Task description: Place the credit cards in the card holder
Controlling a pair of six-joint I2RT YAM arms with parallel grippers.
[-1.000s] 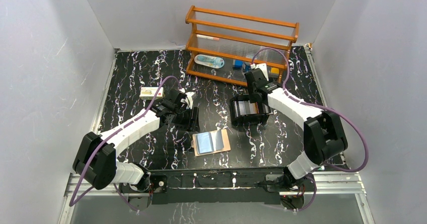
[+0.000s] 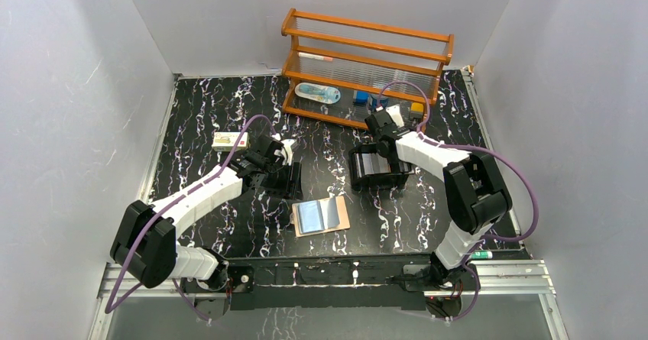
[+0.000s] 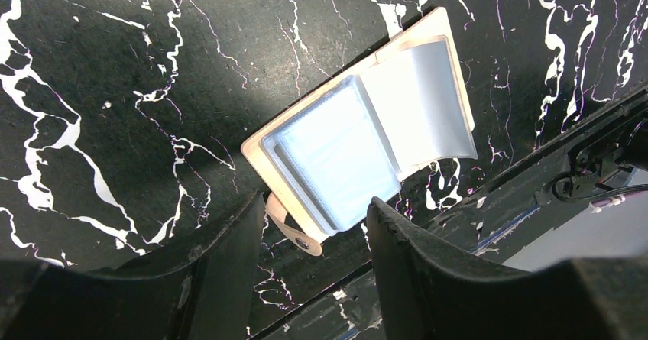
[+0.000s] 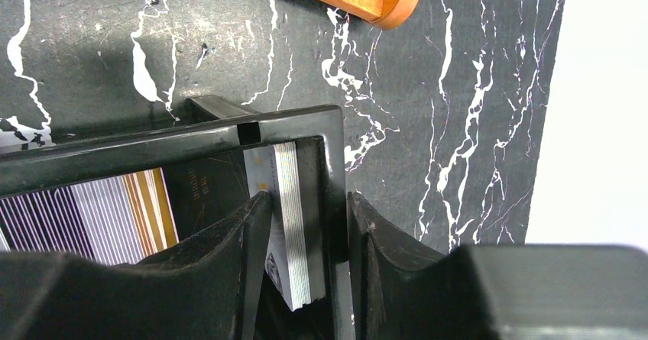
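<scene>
The tan card holder (image 3: 439, 24) lies opened flat on the table, its clear sleeves (image 3: 336, 157) spread and its strap (image 3: 294, 237) sticking out. My left gripper is open just behind the back left corner of the holder, empty. In the top view a black box (image 2: 374, 179) holds upright cards. My right gripper is at one end of this box, its fingers apart. A thin stack of grey-edged cards (image 4: 292, 225) and the box's end wall show between them. Whether either finger touches the cards is hard to tell.
Other card rows, purple-striped (image 4: 53, 221) and gold-edged (image 4: 151, 202), stand further along the box. A wooden rack (image 2: 367, 63) with small items stands behind it. At the left lies a white and yellow carton (image 2: 230, 140). Open table separates holder and box.
My right arm has swung slightly left and its gripper has shifted a little over the box. The left arm, the holder and the box have stayed put.
</scene>
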